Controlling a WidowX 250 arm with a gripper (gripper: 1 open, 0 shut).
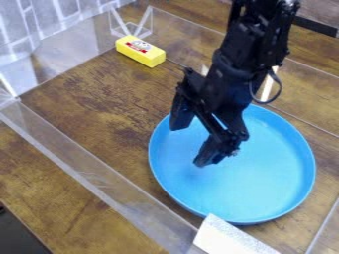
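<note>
The black robot arm reaches down from the top, its gripper [199, 134] over the blue round plate or tray [239, 193]. Two dark fingers angle down and left over the plate's upper left part. They are open, and nothing is between them.
A yellow box [141, 52] lies at the back left near clear plastic walls. A white object [232, 239] lies at the front below the plate. Bare wooden table [79, 119] fills the left. Something pale is partly hidden behind the arm.
</note>
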